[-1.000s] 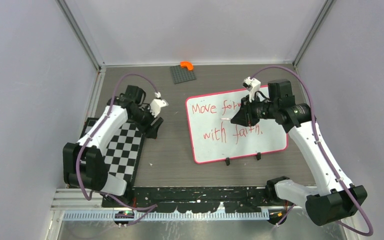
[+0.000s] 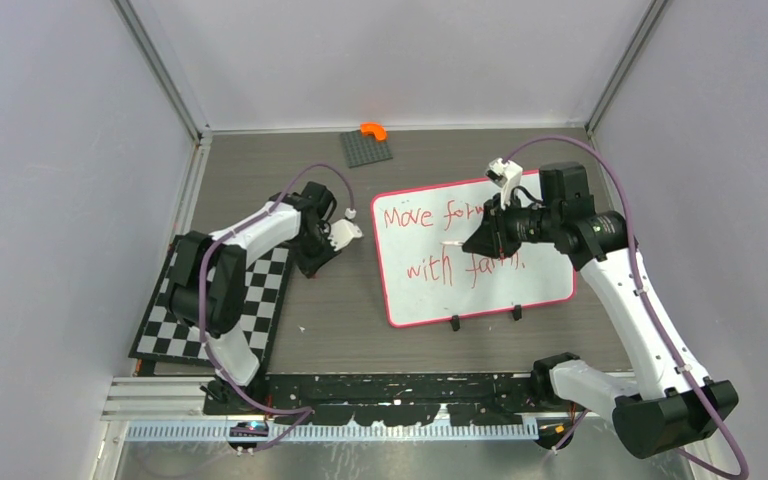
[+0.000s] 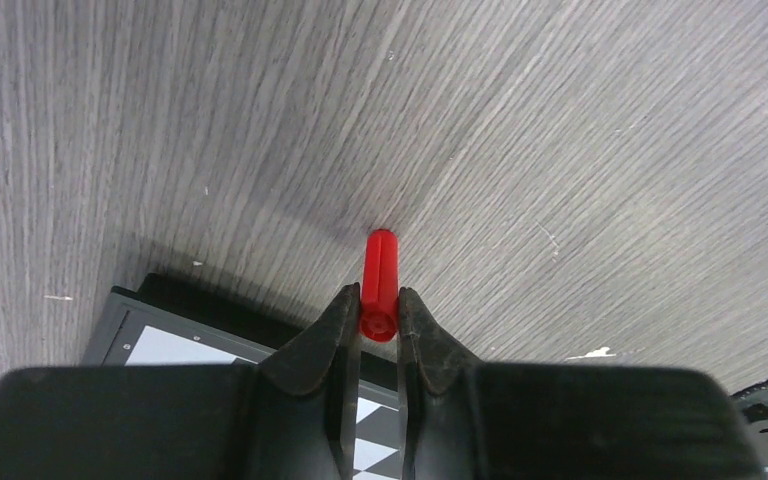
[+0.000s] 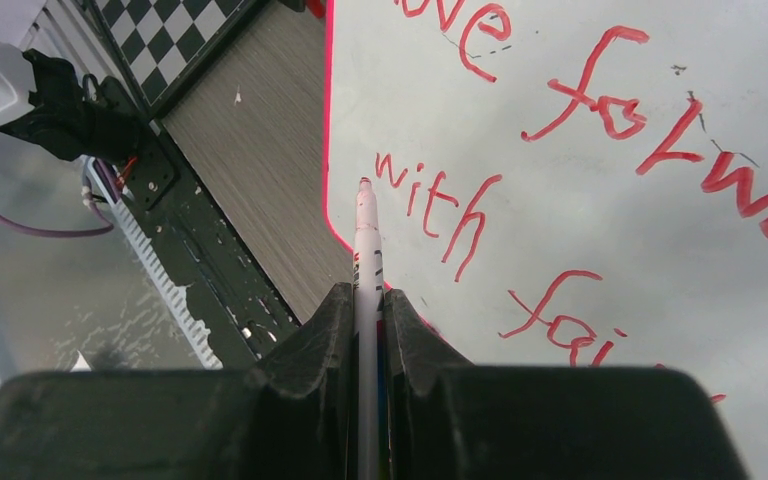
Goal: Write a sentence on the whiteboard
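Observation:
The whiteboard (image 2: 420, 297) lies at centre right with a pink rim; red handwriting on it reads "Move forw…" above and "with faith." below, partly covered by my right arm. My right gripper is shut on a white marker (image 4: 367, 240), its uncapped red tip pointing away from the fingers. From above, that tip hangs over the board between the two lines of writing. Off the board's left side, my left gripper holds a small red cap (image 3: 381, 275), shut on it, over bare table. Whether the marker touches the board cannot be told.
A checkered board (image 2: 260, 300) lies beneath the left arm. At the back are a dark grey pad (image 2: 365, 150) and an orange piece (image 2: 373, 130). Two black clips (image 2: 455, 323) sit at the whiteboard's front edge. Bare table lies between the checkered board and whiteboard.
The left arm has swung right, and its gripper has come nearer the whiteboard's left edge. The right arm has barely shifted, and the writing looks the same.

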